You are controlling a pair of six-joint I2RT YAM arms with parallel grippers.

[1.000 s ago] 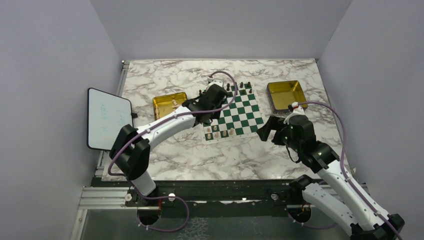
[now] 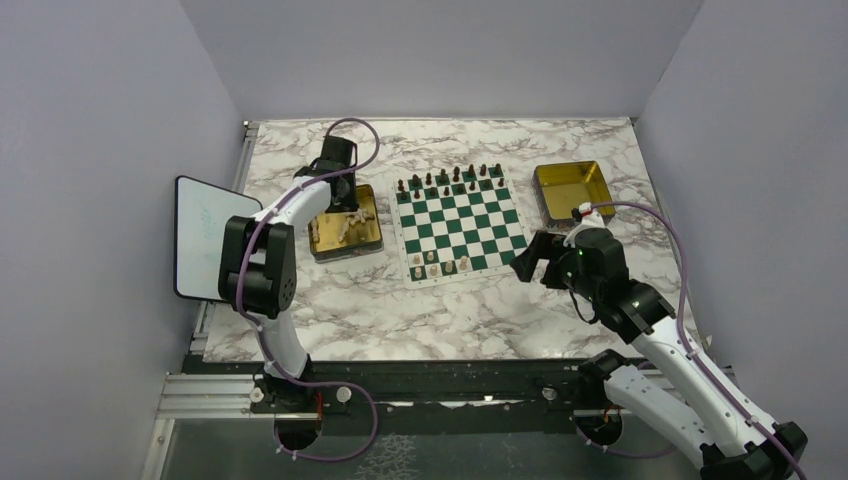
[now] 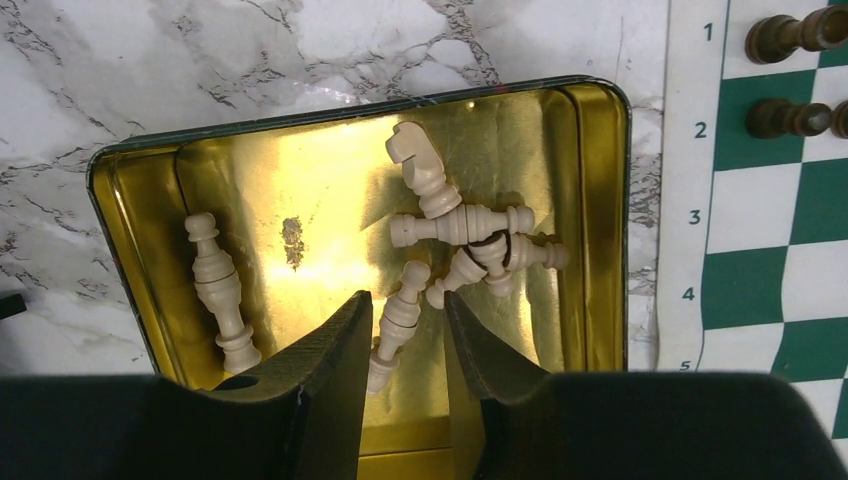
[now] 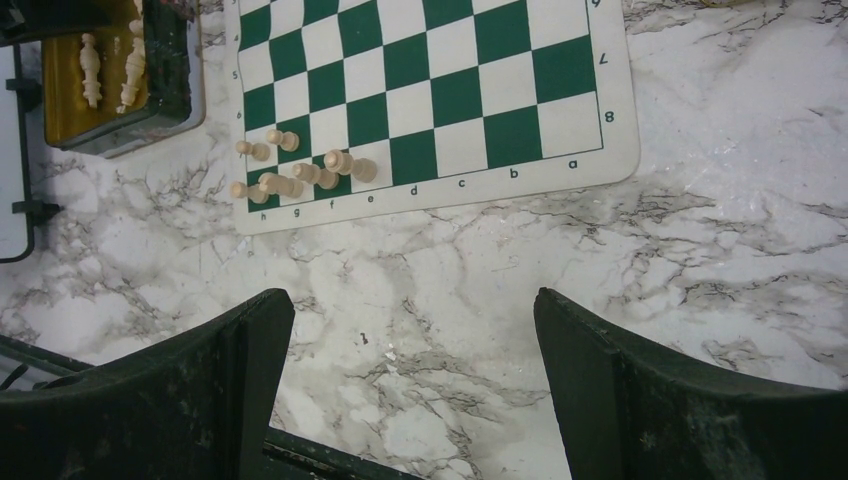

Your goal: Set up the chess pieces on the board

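In the left wrist view a gold tray [image 3: 270, 390] holds several white pieces lying on their sides. One white piece [image 3: 219, 285] lies alone at its left. A white knight [image 3: 422, 170] touches a cluster at the right, and another white piece [image 3: 398, 325] lies partly behind my left fingers. My left gripper hovers over the tray, part open, nothing held. On the green and white board [image 2: 462, 226], dark pieces [image 2: 443, 178] stand along the far side; several white pieces [image 4: 313, 175] stand in one near corner. My right gripper is open and empty above bare table.
An empty gold tray [image 2: 573, 187] stands to the right of the board. A whiteboard [image 2: 212, 238] lies at the left edge. The marble table [image 2: 430, 325] in front of the board is clear.
My left arm has swung left from over the board to the gold tray. The right arm has hardly moved.
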